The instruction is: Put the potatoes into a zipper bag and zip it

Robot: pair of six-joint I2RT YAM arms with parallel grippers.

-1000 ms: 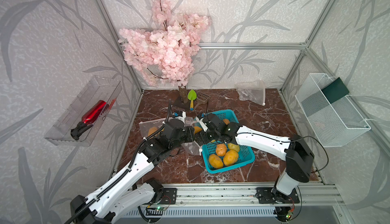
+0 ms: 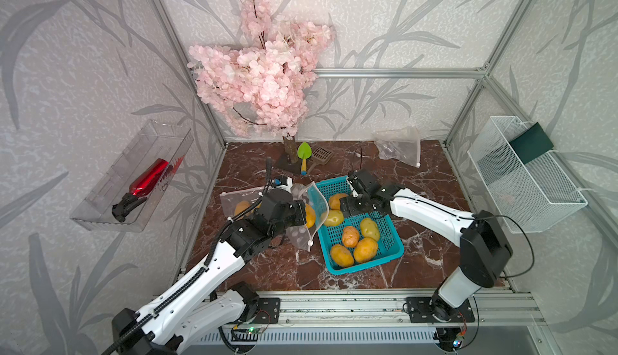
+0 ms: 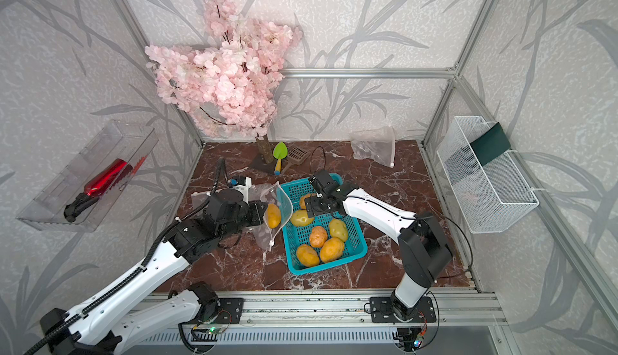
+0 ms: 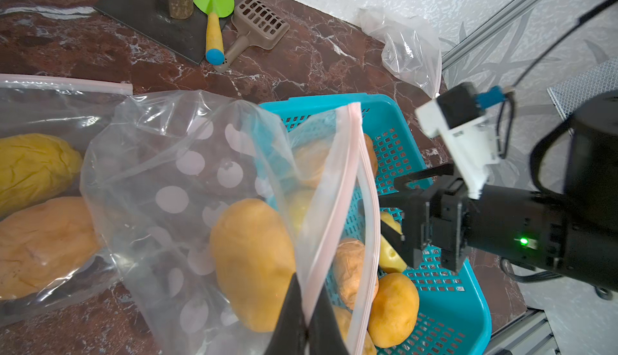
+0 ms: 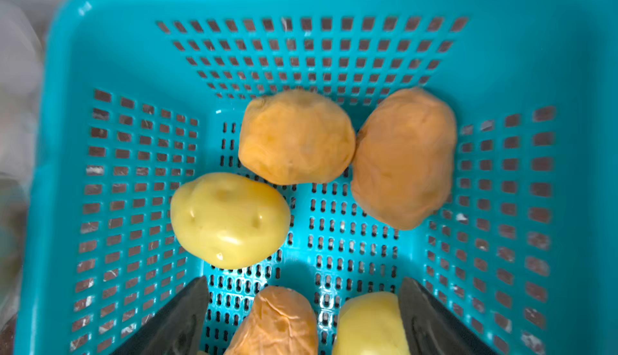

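Note:
My left gripper is shut on the pink zipper edge of a clear bag, which hangs open beside the teal basket with one potato inside it. My right gripper is over the basket, fingers apart with nothing held. Below it in the right wrist view lie yellow potatoes and brown ones, several in all. At the left of the left wrist view, another clear bag holds potatoes.
A spare bag lies at the back right. A trowel, a slotted scoop and a vase of blossom stand at the back. The table's right part is fairly clear.
My right gripper has moved away from the held bag's mouth to over the back of the basket, its arm shifting and turning. My left arm holds its place.

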